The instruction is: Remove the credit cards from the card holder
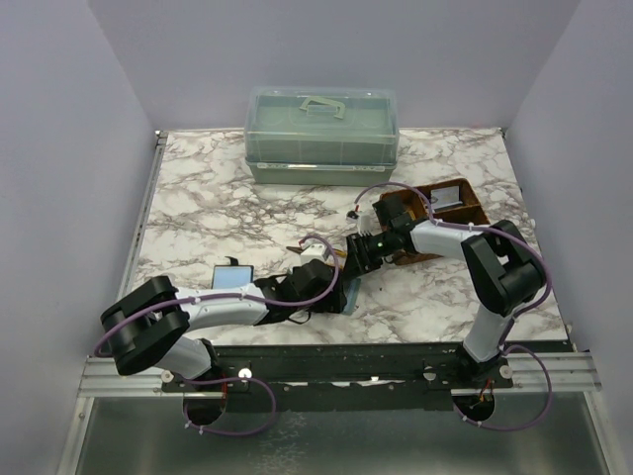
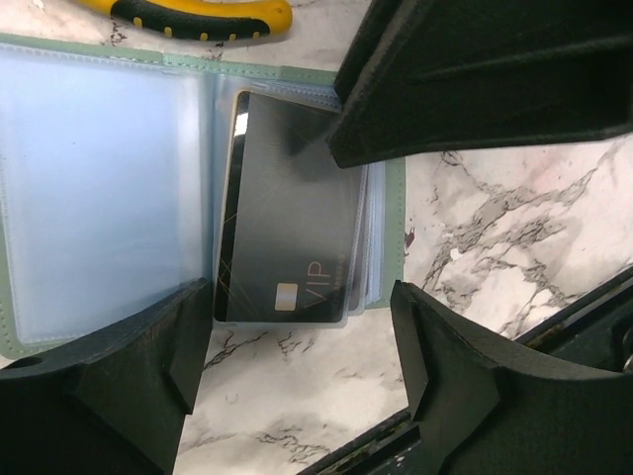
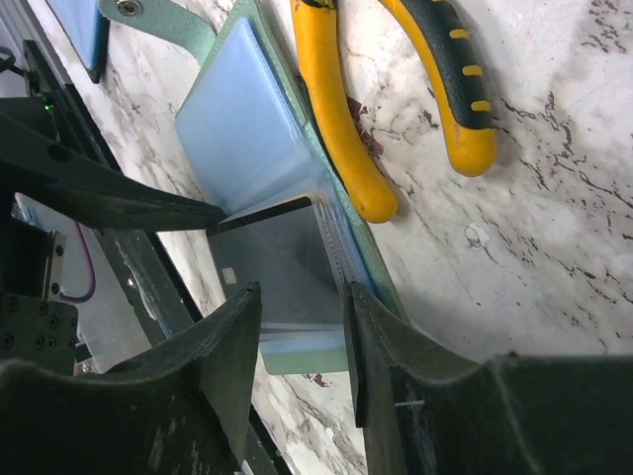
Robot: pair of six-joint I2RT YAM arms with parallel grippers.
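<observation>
The green card holder (image 2: pixel 391 237) lies open on the marble, with clear pockets (image 2: pixel 99 188) on one half and a black VIP card (image 2: pixel 282 218) in the other. My left gripper is over the card half, fingers part open, one either side of the card near its lower end. My right gripper is open above the same half; its dark fingers also loom over the card's upper end in the left wrist view. Whether either finger pair grips anything is not visible.
Yellow-black pliers (image 3: pixel 336 119) lie just behind the holder. A brown box (image 1: pixel 475 213) stands right, a clear-lidded green case (image 1: pixel 321 134) at the back, and a pale blue-screened item (image 1: pixel 232 277) left.
</observation>
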